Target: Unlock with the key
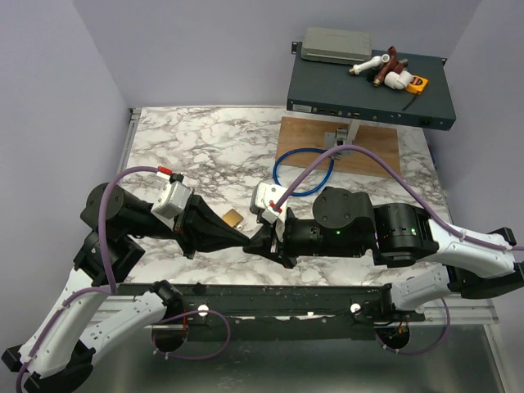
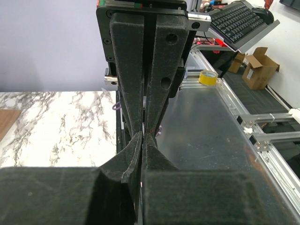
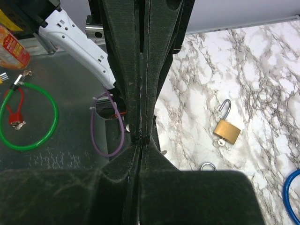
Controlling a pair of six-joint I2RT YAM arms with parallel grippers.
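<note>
A brass padlock (image 3: 227, 131) lies on the marble tabletop with its shackle (image 3: 225, 109) swung open. Something small and silver (image 3: 221, 142) sits at the padlock's lower end. In the top view the padlock (image 1: 233, 218) is just behind my left gripper (image 1: 246, 241). That gripper is shut, its tips meeting those of my right gripper (image 1: 249, 247), which is shut too. Nothing clearly shows between either pair of fingers. A silver ring (image 3: 208, 166) and a silver bit (image 3: 163, 152) appear close to the right fingertips; I cannot tell whether either belongs to a key.
A blue cable loop (image 1: 278, 169) lies behind the right arm, partly on a wooden board (image 1: 377, 147). A dark raised shelf (image 1: 344, 92) overhangs the back right. Bare marble (image 1: 188, 135) is free at the back left.
</note>
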